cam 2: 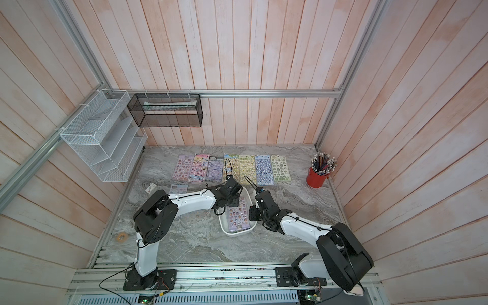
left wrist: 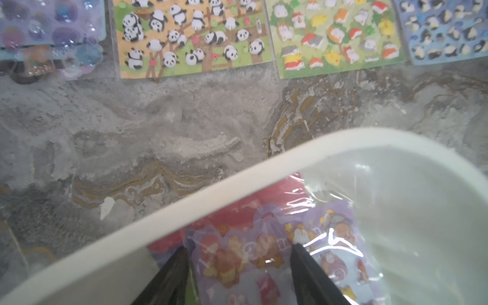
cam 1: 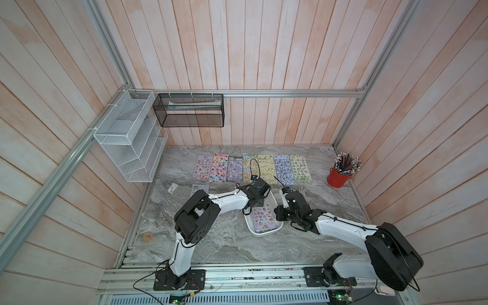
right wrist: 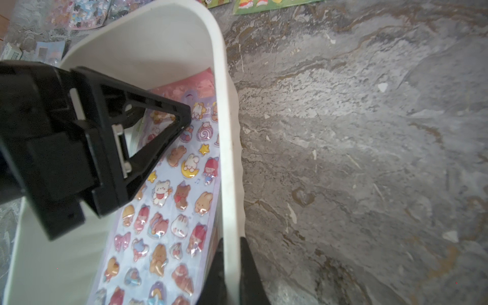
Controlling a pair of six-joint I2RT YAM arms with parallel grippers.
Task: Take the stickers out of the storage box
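The white storage box (right wrist: 227, 132) stands mid-table. Inside lies a lilac sheet of puffy animal stickers (right wrist: 167, 223), with a pink sheet (left wrist: 254, 208) showing beneath its far end. My left gripper is open inside the box, its fingers apart over the lilac sheet near the far end; whether the tips touch it I cannot tell. On the right side, my right gripper is shut on the box's rim, one finger either side of the wall. Part of the box is hidden by the left gripper in both top views.
Several sticker sheets (cam 1: 265, 167) lie in a row behind the box. A smaller sheet (cam 1: 199, 189) lies left of it. At the right stands a red bucket (cam 1: 336, 178) of pens. The table's front and right areas are mostly clear.
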